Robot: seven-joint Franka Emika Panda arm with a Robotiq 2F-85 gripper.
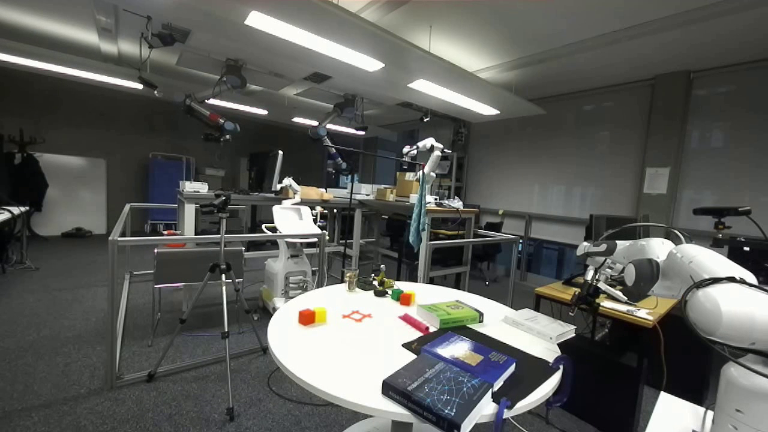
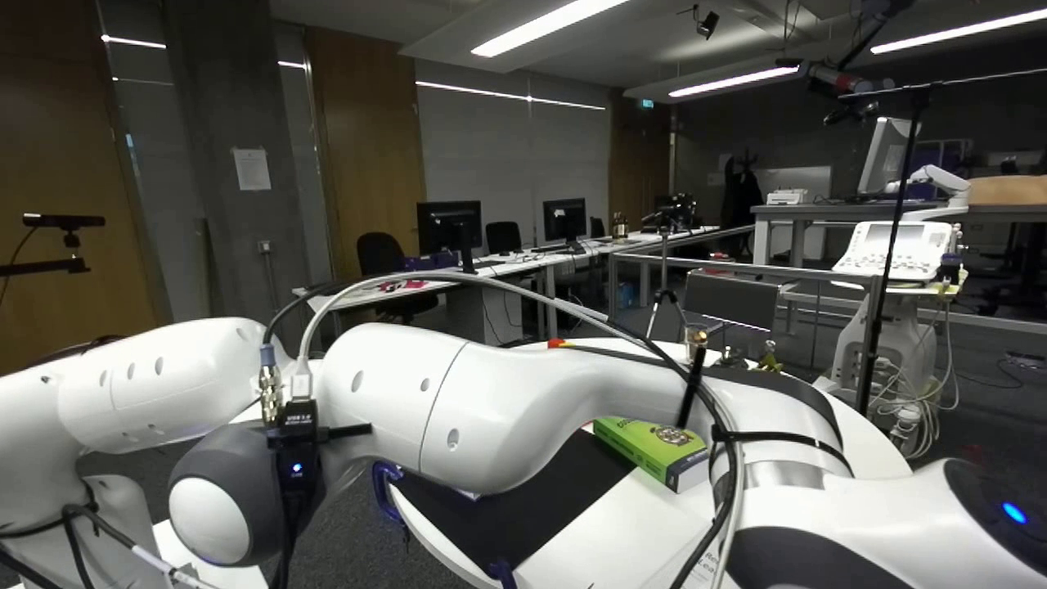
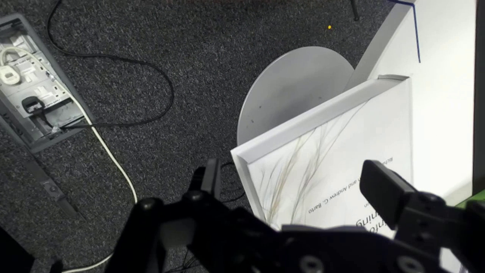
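My gripper is open in the wrist view, its two black fingers wide apart with nothing held between them. Below and beyond them lies a white book [image 3: 332, 154], its cover partly hidden by the right finger. In exterior view 1 that white book [image 1: 540, 325] rests near the right rim of the round white table [image 1: 338, 360]. My gripper [image 1: 573, 311] hangs to the right of the table there, a little higher than the book and apart from it. The arm hides the gripper in exterior view 2.
A green book [image 1: 450, 313], a blue book [image 1: 469, 354] and a dark book [image 1: 437, 389] lie on the table, the latter two partly over a black mat [image 1: 529, 367]. Coloured cubes [image 1: 312, 316] stand farther left. Blue clamps [image 1: 565, 380] grip the rim.
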